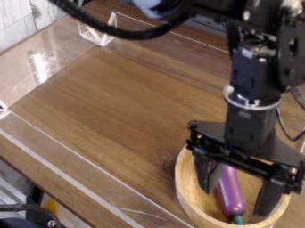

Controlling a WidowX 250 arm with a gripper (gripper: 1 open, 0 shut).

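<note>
A light wooden bowl (191, 194) sits at the lower right, holding a purple toy eggplant (229, 191) with a teal stem pointing toward the viewer. My black gripper (242, 178) is lowered over the bowl, its fingers open on either side of the eggplant and down at the rim's height or inside. It partly hides the bowl and the eggplant's upper end.
The wooden table (107, 107) is clear on the left and middle, with clear panels along its edges. A clear bracket (98, 25) stands at the back left, and a black cable crosses the top.
</note>
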